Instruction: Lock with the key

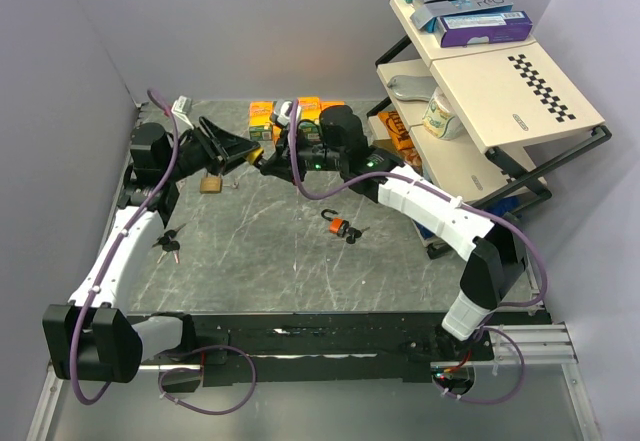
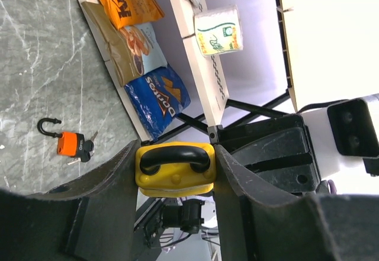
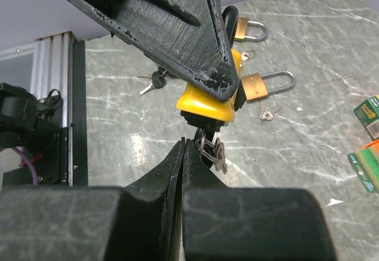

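Note:
A yellow padlock (image 2: 174,178) with a black shackle is clamped in my left gripper (image 1: 245,154), seen close up in the left wrist view. In the right wrist view its black base faces down, with silver keys (image 3: 218,154) on a ring hanging there; whether a key is inserted cannot be told. My right gripper is shut with its tips at the keys, touching or very close; whether anything thin is between them is hidden.
An orange padlock (image 1: 336,225) with keys, brass padlocks (image 3: 254,86) and loose keys (image 1: 168,241) lie on the marble surface. A shelf unit (image 1: 520,101) with packets and boxes stands at the right. The centre front surface is largely clear.

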